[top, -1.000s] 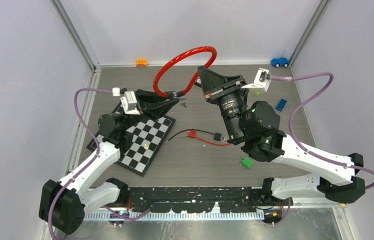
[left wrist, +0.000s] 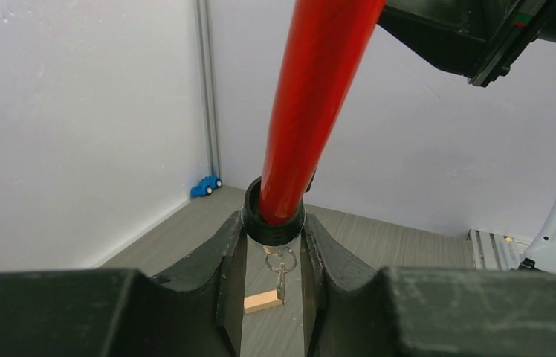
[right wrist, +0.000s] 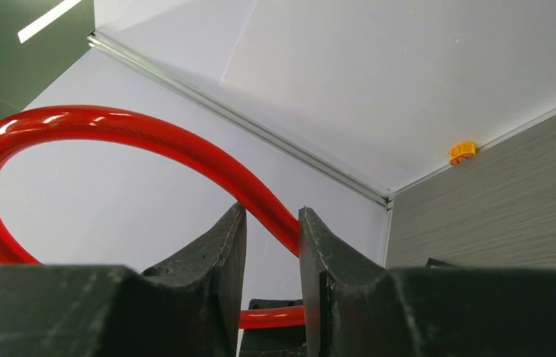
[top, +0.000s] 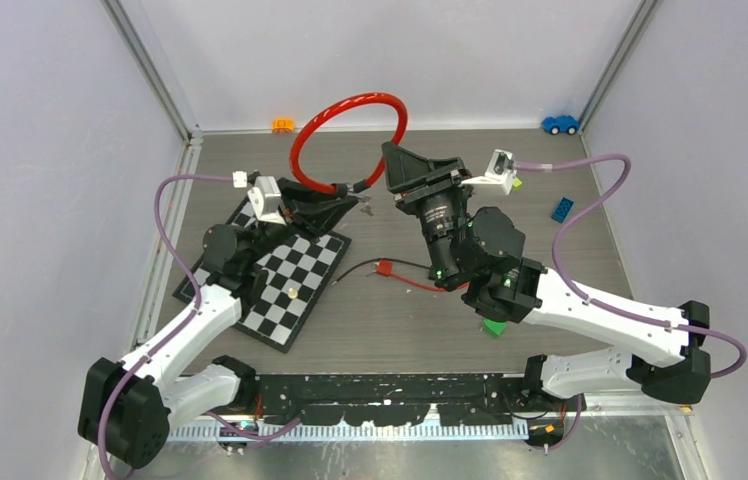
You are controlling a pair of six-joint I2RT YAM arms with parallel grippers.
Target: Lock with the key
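The red cable lock (top: pixel 308 135) arches as a loop above the table. My left gripper is shut on its black end collar (left wrist: pixel 254 212). Below this collar, in the left wrist view, a small key (left wrist: pixel 281 286) dangles from a metal ring (left wrist: pixel 287 262). My right gripper is part open at the loop's right side, seen from above. In the right wrist view, the red tube (right wrist: pixel 269 212) slants across the gap between its fingers. Whether the pads touch the tube, I cannot tell. The lock's keyhole is not visible.
A chessboard (top: pixel 295 275) lies beneath the left arm. Black and red cables (top: pixel 420 284) rest mid-table, with a green block (top: pixel 494 327) nearer the front. A blue car (top: pixel 560 125), a blue brick (top: pixel 562 209) and an orange piece (top: pixel 283 125) lie near the edges.
My right gripper has moved left in the top view. The top of the red loop has shifted left with it, while the left gripper has stayed almost still.
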